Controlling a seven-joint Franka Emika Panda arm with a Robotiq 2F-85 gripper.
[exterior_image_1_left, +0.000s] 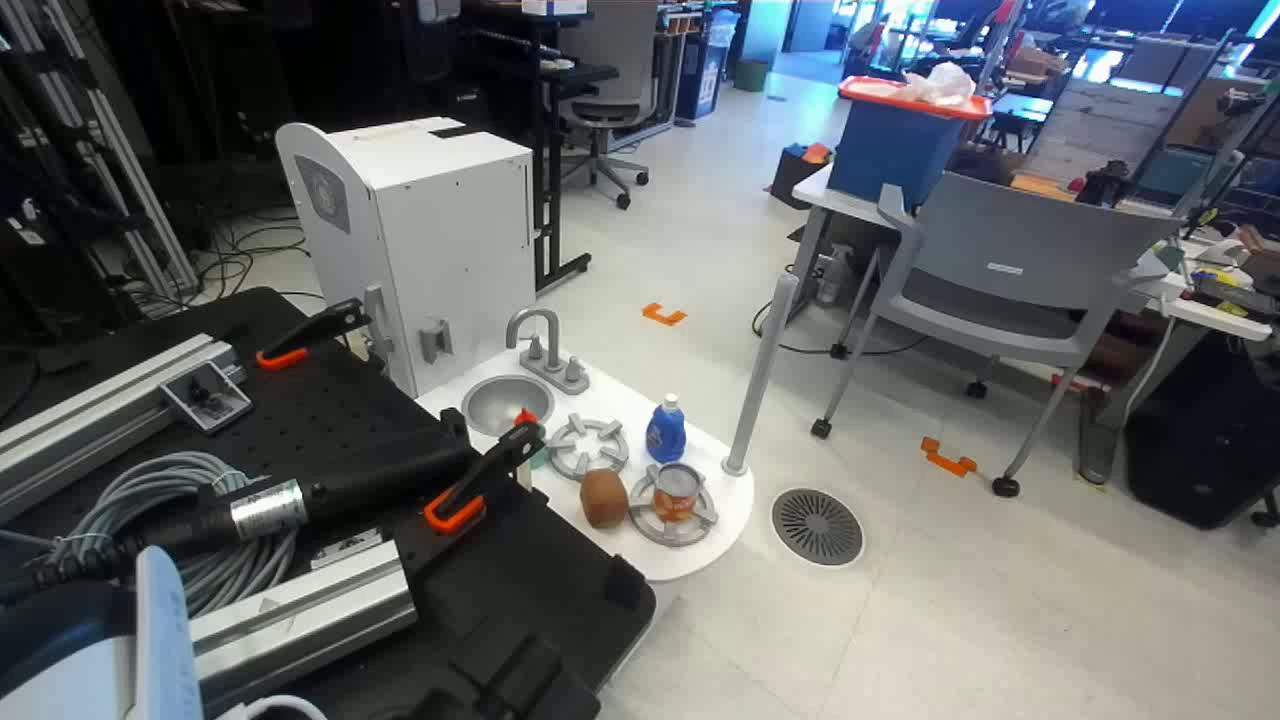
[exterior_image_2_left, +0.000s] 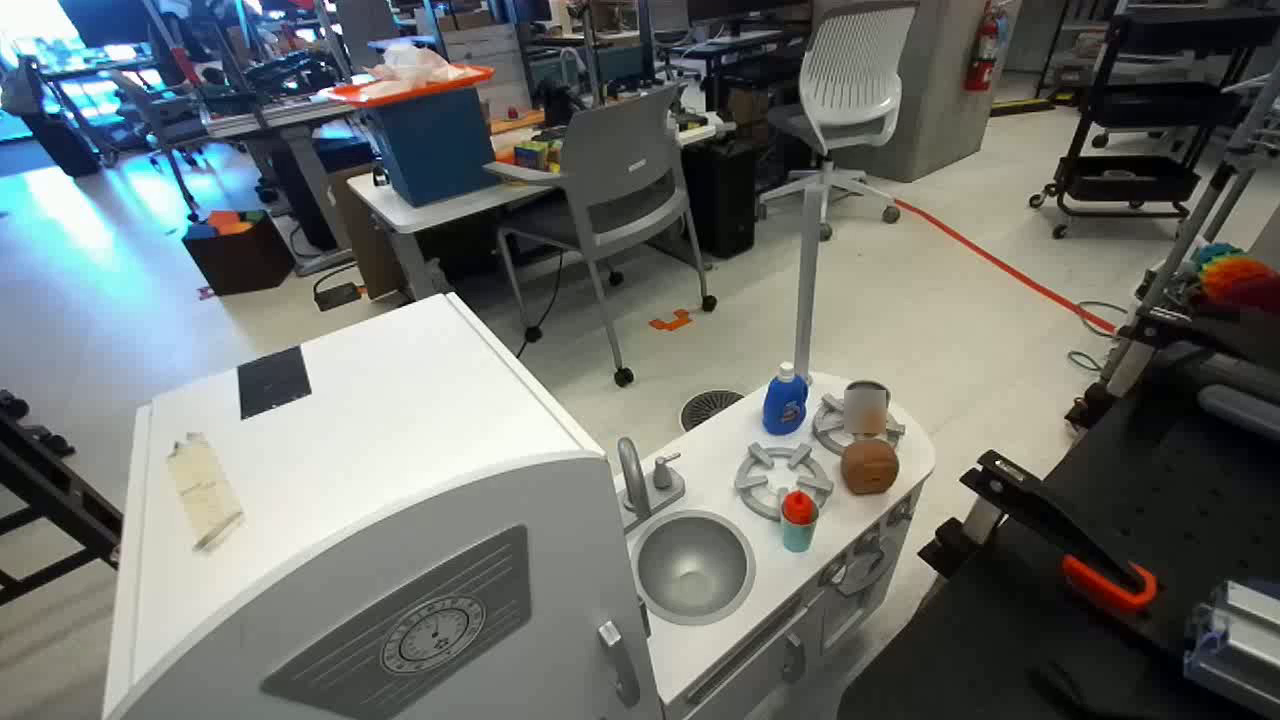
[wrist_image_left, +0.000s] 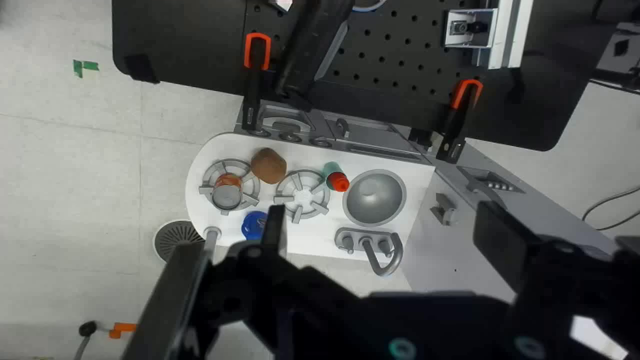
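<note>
In the wrist view my gripper is open, its fingers wide apart with nothing between them, high over the toy kitchen's white counter (wrist_image_left: 312, 240). A blue bottle with a white cap (exterior_image_2_left: 785, 404) stands by the counter's edge. An orange-labelled can (exterior_image_1_left: 675, 491) rests on one burner. Beside that burner sits a brown rounded object (exterior_image_2_left: 869, 466). A teal container with a red top (exterior_image_2_left: 798, 521) stands between the other burner (exterior_image_2_left: 782, 480) and the round grey sink (exterior_image_2_left: 693, 569). Neither exterior view shows the gripper.
A grey faucet (wrist_image_left: 378, 254) rises behind the sink. The tall white cabinet (exterior_image_1_left: 450, 216) adjoins the counter, and a grey post (exterior_image_1_left: 761, 372) stands at its other end. Along the front runs a black table (exterior_image_1_left: 528, 576) with orange-handled clamps (exterior_image_1_left: 456, 511). The sink looks empty.
</note>
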